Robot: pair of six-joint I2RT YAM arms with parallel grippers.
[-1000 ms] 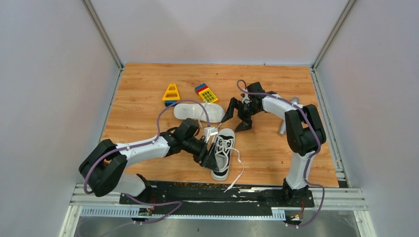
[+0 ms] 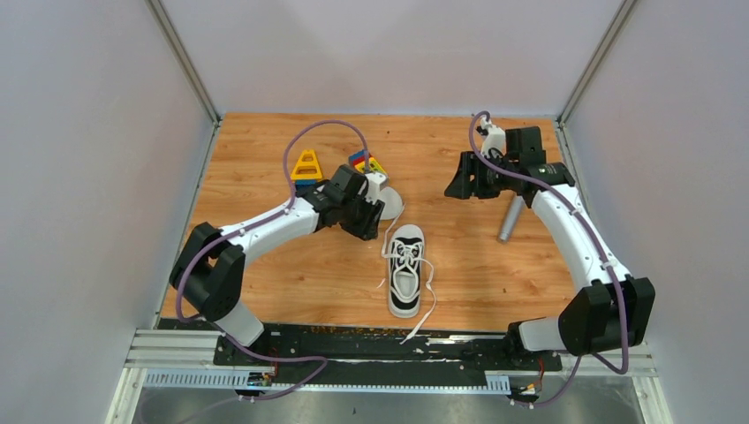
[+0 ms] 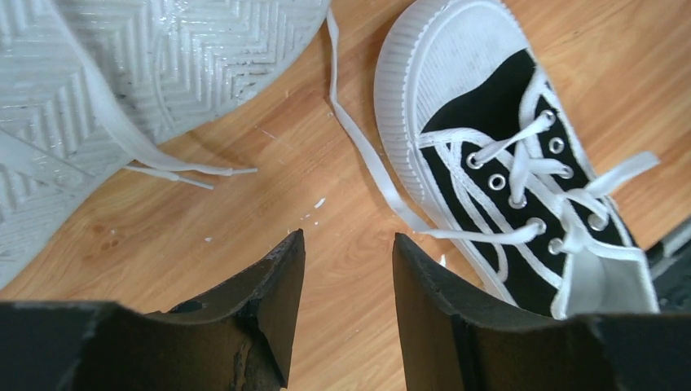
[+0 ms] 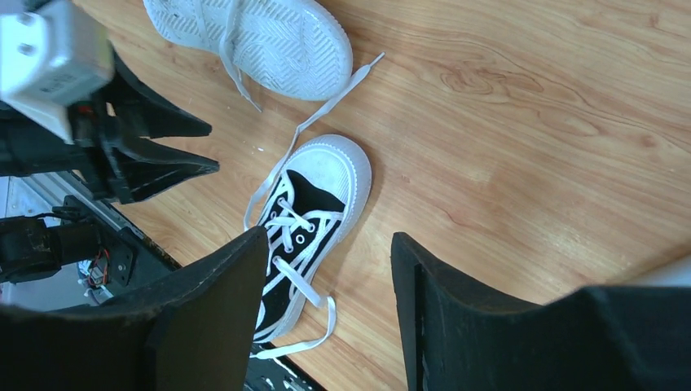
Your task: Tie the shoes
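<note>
Upright on the table stands a black-and-white shoe [image 2: 406, 274], toe to the back, its laces untied. One loose lace [image 2: 431, 300] trails right to the front edge; another lace [image 3: 367, 155] runs past the toe. A second shoe [image 4: 285, 49] lies behind it with the sole facing up, mostly covered by the left arm in the top view. Above and left of the upright shoe hovers my left gripper, part open, bare wood between its fingers. Farther back on the right, high over the table, is my right gripper, its fingers apart and empty.
Toy pieces, one yellow [image 2: 306, 165] and one red, blue and yellow [image 2: 369, 162], lie at the back left. A grey cylinder [image 2: 511, 218] lies at the right under the right arm. Bare table [image 2: 477, 256] stretches right of the upright shoe.
Both arms have drawn away from the shoe: my left gripper back and up, my right gripper back and to the right. The upright shoe has straightened slightly. Both grippers have narrowed.
</note>
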